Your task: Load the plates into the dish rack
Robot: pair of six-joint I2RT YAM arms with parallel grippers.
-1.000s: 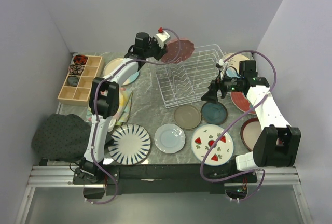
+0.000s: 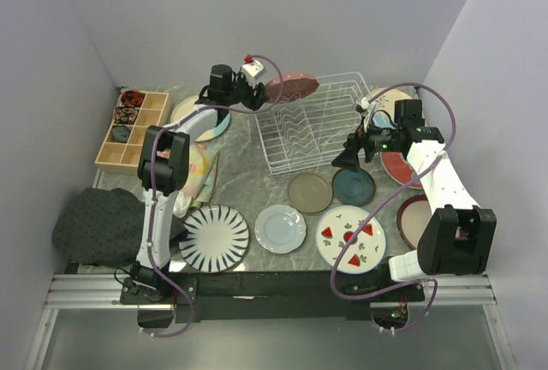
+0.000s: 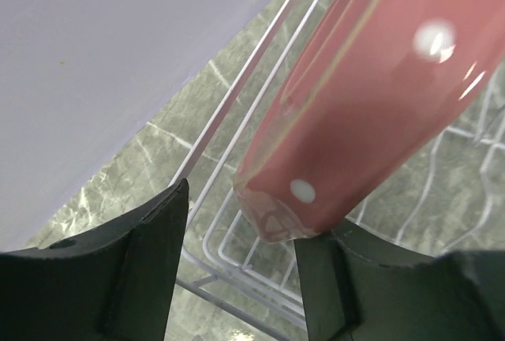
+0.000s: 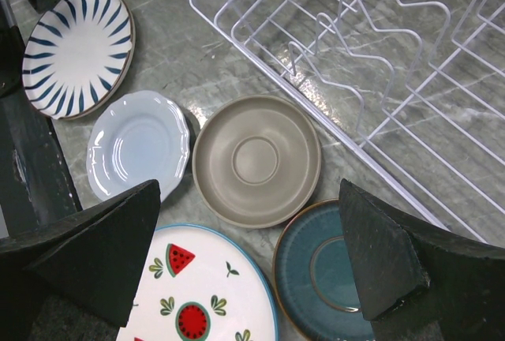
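Note:
The pink plate [image 2: 292, 87] with white dots leans in the back left part of the white wire dish rack [image 2: 295, 134]. My left gripper [image 2: 259, 98] is open at the plate's left edge. In the left wrist view, the plate's edge [image 3: 316, 167] lies close to the right-hand finger [image 3: 319, 278], and the other finger stands apart; whether the near finger touches it cannot be told. Over the rack's right front side, my right gripper [image 2: 354, 154] hangs open and empty. Below it in the right wrist view are a taupe plate [image 4: 256, 161] and a teal plate [image 4: 316, 266].
Along the front lie a blue-striped plate [image 2: 214, 239], a pale blue plate [image 2: 280, 229] and a watermelon plate [image 2: 350, 240]. More plates lie right of the rack, including a red plate [image 2: 398, 167]. A wooden divided box [image 2: 128, 154] stands at left.
My left gripper was higher at the pink plate and has come down and slightly left, opening off its edge. The plate sits lower in the rack. The right arm is still.

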